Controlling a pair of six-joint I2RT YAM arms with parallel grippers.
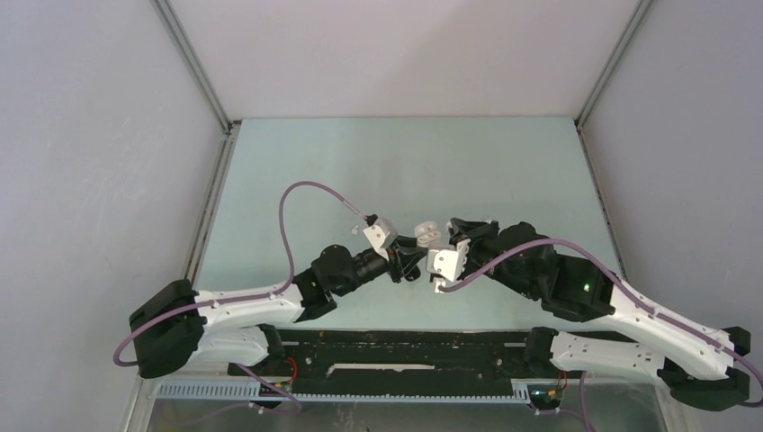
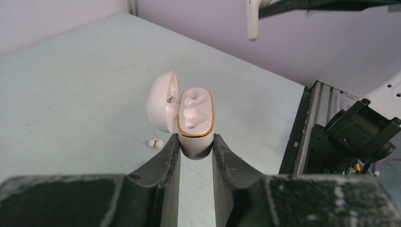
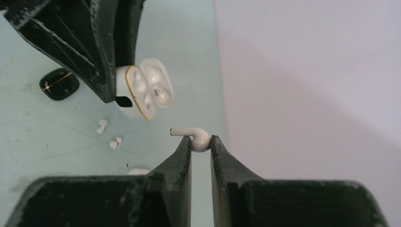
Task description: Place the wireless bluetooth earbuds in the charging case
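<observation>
My left gripper is shut on the white charging case [image 2: 195, 114], held upright with its lid [image 2: 161, 101] open and both wells visible from above. My right gripper is shut on a white earbud [image 3: 187, 132], stem pointing left, just apart from the case, below it in the right wrist view. In the top view the two grippers face each other over the middle front of the table. The earbud also shows at the top of the left wrist view [image 2: 252, 21].
Small white pieces [image 3: 115, 143] [image 3: 102, 126] and a black glossy case [image 3: 58, 84] lie on the pale table [image 1: 405, 162] beneath the grippers. A white object at the bottom of the right wrist view is partly hidden [image 3: 138, 171]. The back of the table is clear.
</observation>
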